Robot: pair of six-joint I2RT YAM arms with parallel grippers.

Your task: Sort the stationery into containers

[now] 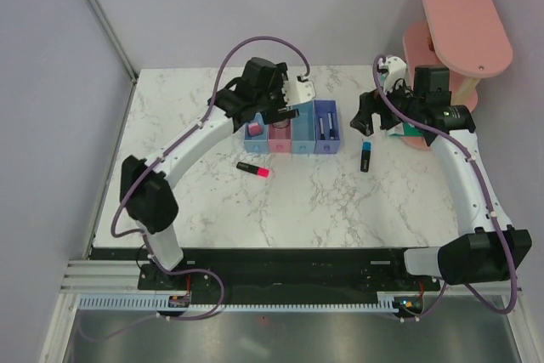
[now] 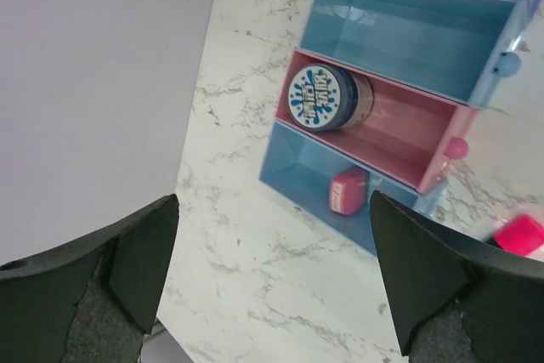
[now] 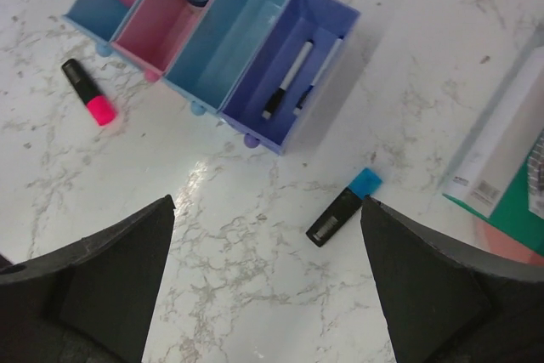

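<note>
Four small bins stand in a row: light blue with a pink eraser [image 2: 347,192], pink [image 3: 154,36] with a round jar [image 2: 316,98], empty light blue [image 3: 223,36], and dark blue [image 3: 285,57] with two pens. A black marker with pink cap [image 3: 87,89] lies in front of the left bins; a black marker with blue cap [image 3: 336,214] lies right of them. My left gripper is open above the bins, nothing between its fingers. My right gripper is open above the right-hand side, with the blue-capped marker beneath it.
Pink tiered shelving [image 1: 466,14] stands at the far right, with a white and green item [image 3: 501,159] near it. The front and left of the marble table [image 1: 170,193] are clear.
</note>
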